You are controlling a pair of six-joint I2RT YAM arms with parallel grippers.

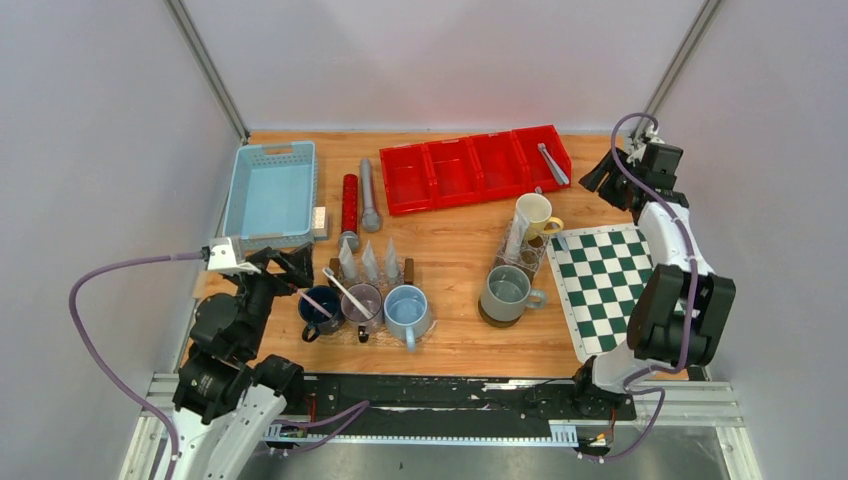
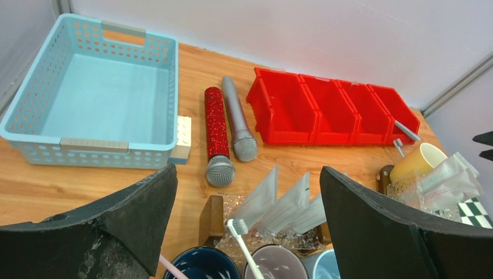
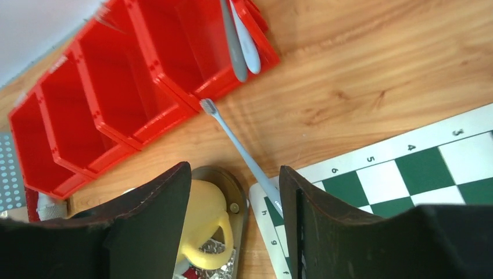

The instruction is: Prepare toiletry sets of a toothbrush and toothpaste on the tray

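Note:
My right gripper (image 1: 600,170) hangs right of the red divided tray (image 1: 452,170), fingers parted with nothing between them. In the right wrist view, a pale blue toothbrush (image 3: 241,148) lies outside the tray, reaching toward the checkered board; two slim utensils (image 3: 241,46) lie in the end compartment. My left gripper (image 1: 290,272) stands open above the front-left mugs. A white toothbrush (image 2: 244,247) stands in the mauve mug (image 1: 365,300), a pink handle (image 1: 315,300) in the navy mug. Clear pouches (image 2: 285,212) stand in a rack behind them.
A blue basket (image 1: 268,190) is at back left, beside two microphones (image 1: 349,200). A yellow mug (image 3: 197,215), more pouches and a grey-green mug (image 1: 505,292) stand centre-right, beside the checkered board (image 1: 600,280). The middle of the table is clear.

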